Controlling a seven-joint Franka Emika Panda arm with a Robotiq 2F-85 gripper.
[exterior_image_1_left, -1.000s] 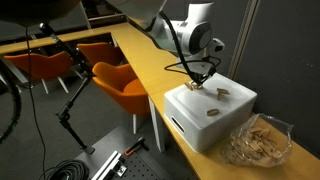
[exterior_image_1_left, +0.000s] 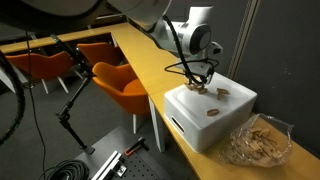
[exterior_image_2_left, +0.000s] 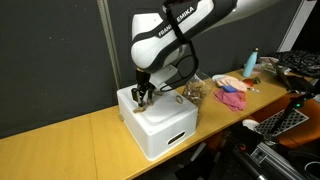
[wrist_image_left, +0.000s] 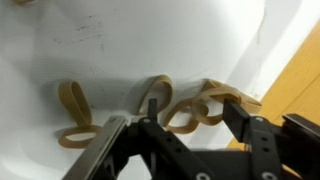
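Note:
Tan looped bands lie on top of a white box (exterior_image_1_left: 214, 118). In the wrist view, a bunched band (wrist_image_left: 208, 98) lies at and between the fingertips of my gripper, which is part open with a clear gap. Just left of the fingers is a narrow loop (wrist_image_left: 157, 90). Farther left are an upright loop (wrist_image_left: 72, 102) and a flatter one (wrist_image_left: 80, 134). Exterior view 1 has one loose band (exterior_image_1_left: 211, 112) nearer the front of the lid. Whether the fingers touch the bunched band cannot be made out.
A clear bag (exterior_image_1_left: 258, 143) of similar tan pieces rests on the wooden table (exterior_image_1_left: 196, 158) beside the box. Past the bag, exterior view 2 has a pink cloth (exterior_image_2_left: 231, 100) and a blue bottle (exterior_image_2_left: 250, 64). Bare table stretches out on the box's other side.
My gripper has come down slightly towards the bands at the far side of the lid. The box, the bag and the loose front band stay where they were.

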